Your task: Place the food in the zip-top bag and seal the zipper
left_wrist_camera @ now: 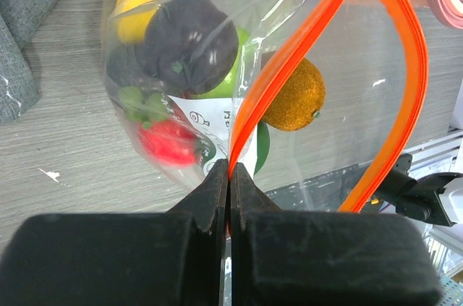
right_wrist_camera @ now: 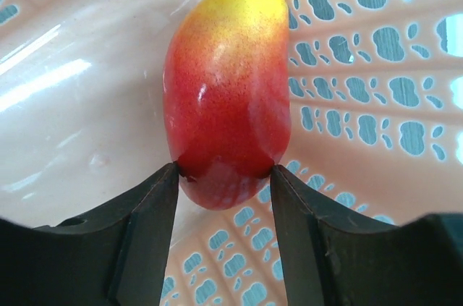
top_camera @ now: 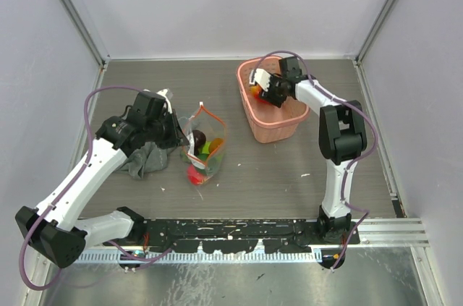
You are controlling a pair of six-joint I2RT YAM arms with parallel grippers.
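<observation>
In the top view a clear zip top bag point(top_camera: 219, 126) with an orange zipper stands mouth open at centre left, holding several pieces of food. My left gripper is shut on the bag's orange rim at one side of the mouth. Inside the bag are a dark round fruit point(left_wrist_camera: 191, 44), an orange point(left_wrist_camera: 295, 95), a yellow piece point(left_wrist_camera: 143, 3) and a red one point(left_wrist_camera: 167, 139). My right gripper reaches into the pink basket point(top_camera: 269, 132). Its fingertips touch a red and yellow mango point(right_wrist_camera: 228, 96) on both sides near one end; how firmly is unclear.
A grey cloth point(top_camera: 147, 161) lies left of the bag, beneath the left arm. The basket's perforated wall point(right_wrist_camera: 354, 96) runs close beside the mango. Bare table point(top_camera: 268, 183) lies in front of the basket and right of the bag.
</observation>
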